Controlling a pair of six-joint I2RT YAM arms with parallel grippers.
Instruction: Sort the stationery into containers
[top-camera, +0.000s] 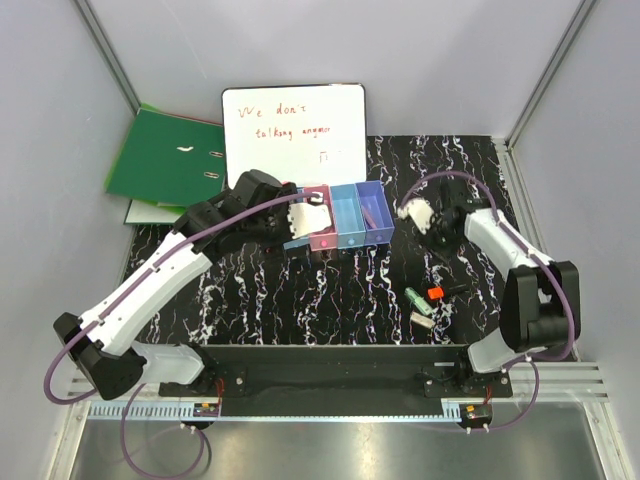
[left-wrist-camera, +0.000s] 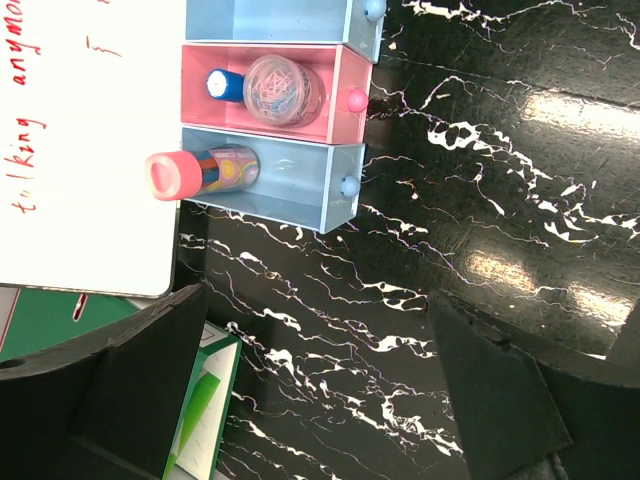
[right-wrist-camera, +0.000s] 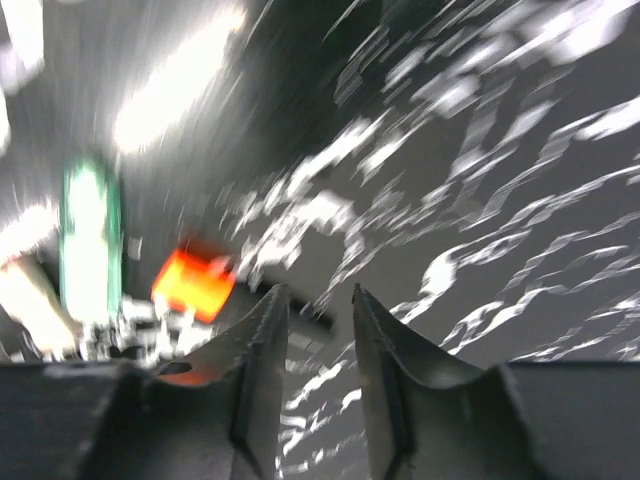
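Note:
In the left wrist view my left gripper is open over the marble mat beside the bins. A pink-capped glue bottle (left-wrist-camera: 215, 172) rests in a blue bin (left-wrist-camera: 290, 205); a pink bin (left-wrist-camera: 335, 75) holds a blue item (left-wrist-camera: 225, 85) and a tub (left-wrist-camera: 283, 91) of paper clips. In the top view a purple bin (top-camera: 380, 230) stands at the right end. My right gripper hovers with fingertips close together over a blurred orange-and-black tool (right-wrist-camera: 193, 283), near a green object (right-wrist-camera: 90, 240) and a beige block (right-wrist-camera: 35, 305).
A whiteboard (top-camera: 295, 135) with red writing stands behind the bins, green folders (top-camera: 165, 160) at back left. The middle front of the mat (top-camera: 310, 300) is clear.

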